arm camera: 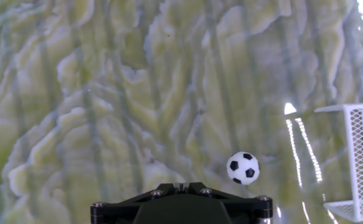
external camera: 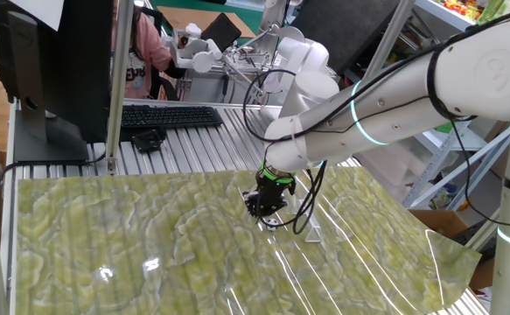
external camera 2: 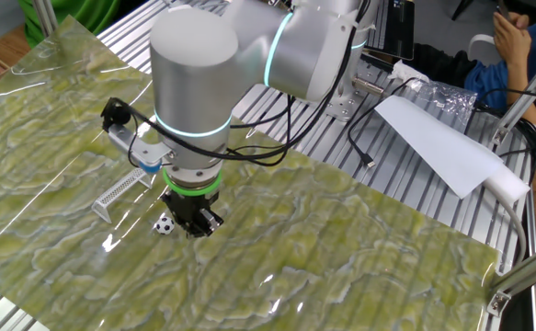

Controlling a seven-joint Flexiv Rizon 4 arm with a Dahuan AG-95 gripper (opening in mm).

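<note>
A small black-and-white football point(arm camera: 243, 168) rests on the green marbled mat, right of my gripper in the wrist view. The black fingers meet at the middle and look shut, with nothing showing between them. A small white goal with a mesh panel point(arm camera: 360, 155) stands farther right, its open side facing the ball. In exterior view 2 the ball point(external camera 2: 164, 224) lies between the goal point(external camera 2: 120, 191) and my gripper point(external camera 2: 203, 230), close beside the fingers. From exterior view 1, the gripper point(external camera: 261, 216) hangs low over the mat and the ball point(external camera: 272, 224) is partly covered by it.
The marbled mat point(external camera: 150, 236) is otherwise clear. A keyboard point(external camera: 171, 116) and a monitor point(external camera: 49, 79) stand behind it on the slatted table. Cables loop beside my wrist. A white sheet point(external camera 2: 442, 142) lies off the mat's edge.
</note>
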